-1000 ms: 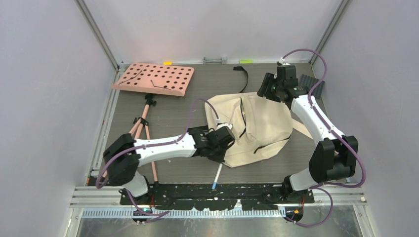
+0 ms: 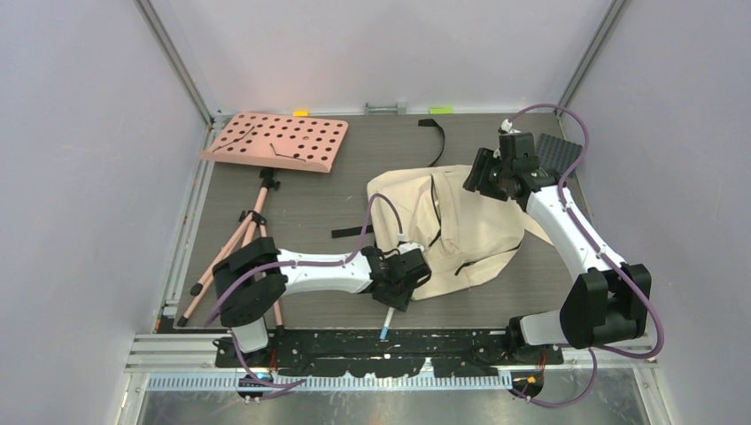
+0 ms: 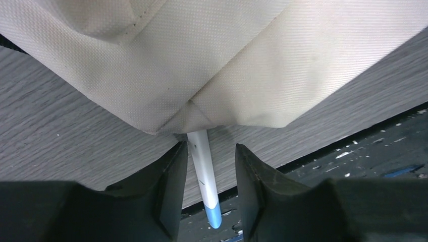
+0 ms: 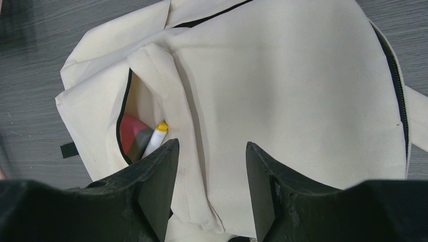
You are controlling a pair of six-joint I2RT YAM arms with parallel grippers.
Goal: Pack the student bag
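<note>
The beige bag point(image 2: 483, 221) lies flat, its black-zipped pocket gaping. Inside the pocket, the right wrist view shows a red-and-grey item point(image 4: 134, 132) and a white marker with a yellow cap point(image 4: 157, 136). A white pen with a blue end point(image 3: 203, 166) sticks out from under the bag's front edge, its other end hidden. My left gripper is open above this pen, one finger on either side and the pen nearer the left finger; whether they touch is unclear. Over the far right part of the bag, my right gripper point(image 2: 474, 180) stands open and empty.
A pink perforated board point(image 2: 282, 142) on a stand point(image 2: 250, 221) occupies the left side. Black straps point(image 2: 352, 232) reach out from the bag. At the far right lies a dark ridged object point(image 2: 556, 152), partly behind my right arm. Bare table shows between stand and bag.
My left gripper has moved toward the table's front edge, over the pen. The right gripper has shifted only slightly, a little toward the front. Bag and pen look unmoved.
</note>
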